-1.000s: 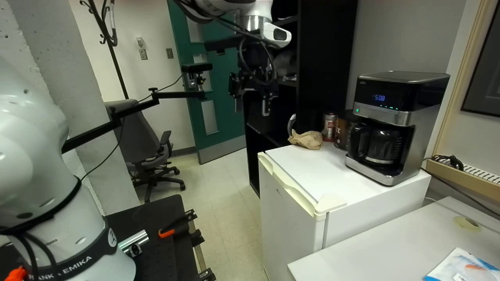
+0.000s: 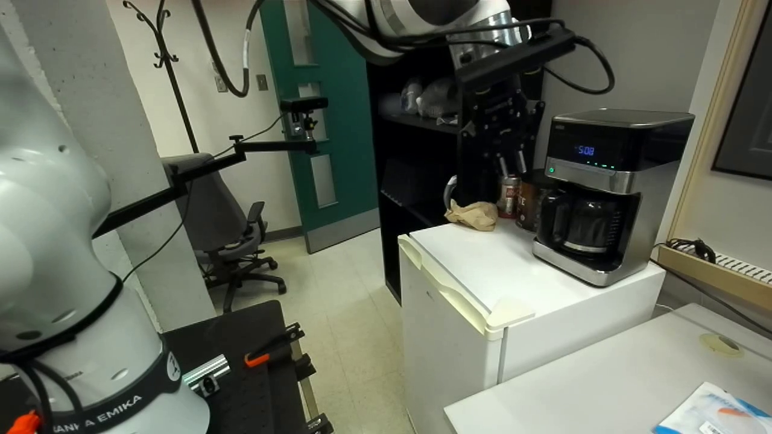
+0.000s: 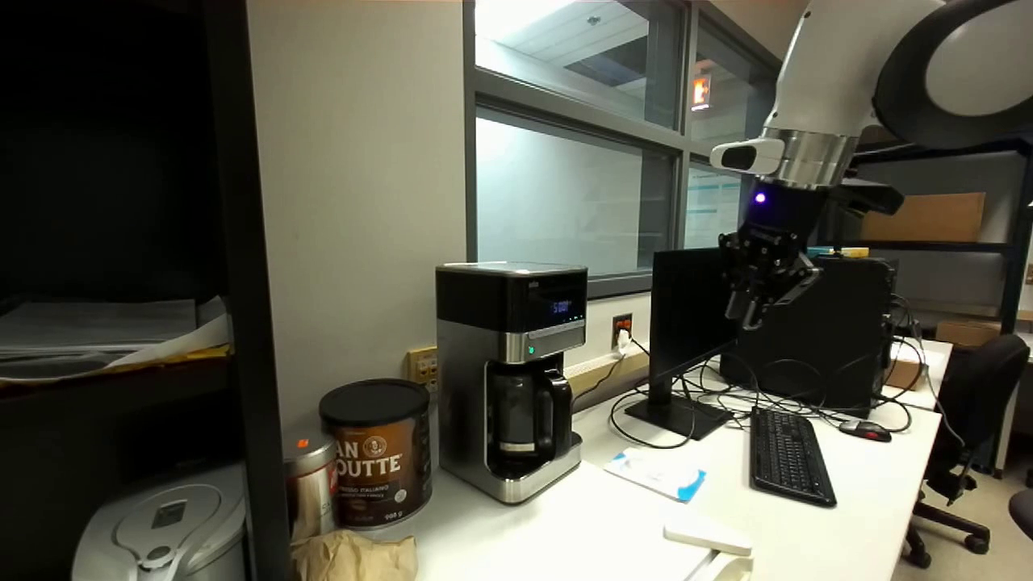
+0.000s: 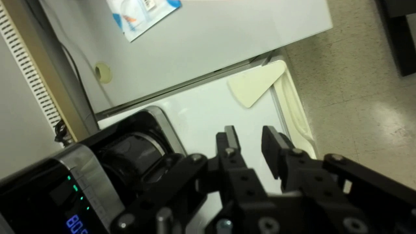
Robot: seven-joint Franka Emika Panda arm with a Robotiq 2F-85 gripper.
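Note:
My gripper hangs above the white fridge top, beside the coffee maker. In the wrist view its two fingers stand part way apart, and only bare white surface shows in the gap. The coffee maker has a lit blue clock and green lights; its glass carafe sits inside, handle outward. A brown coffee can with a black lid stands beside the machine. Next to the can are a silver tin and a crumpled brown paper bag.
A white desk adjoins the fridge and bears a blue-and-white packet. Behind the fridge stands a black shelf. The fridge top in front of the coffee maker is clear.
The arm has swung right, from in front of the door and shelf to above the fridge, and the gripper has turned. Its fingers appear closer together. The objects on the fridge have not moved.

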